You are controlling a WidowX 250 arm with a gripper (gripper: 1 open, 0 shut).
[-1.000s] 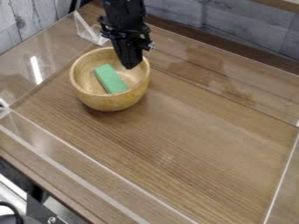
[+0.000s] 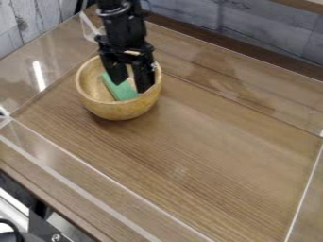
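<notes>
A wooden bowl point(image 2: 120, 107) sits on the table at the upper left of the camera view, with a green object point(image 2: 120, 89) inside it. My black gripper point(image 2: 127, 74) reaches down from the top into the bowl, open, its fingers around or just over the green object; whether they touch it is unclear.
The wooden table point(image 2: 214, 161) is bare across the right side and the front. Some clear or pale material lies at the left edge, and a dark area with a cable shows at the lower left corner.
My gripper has come down from above the bowl's back rim to inside the bowl at the green object. The bowl looks about where it was.
</notes>
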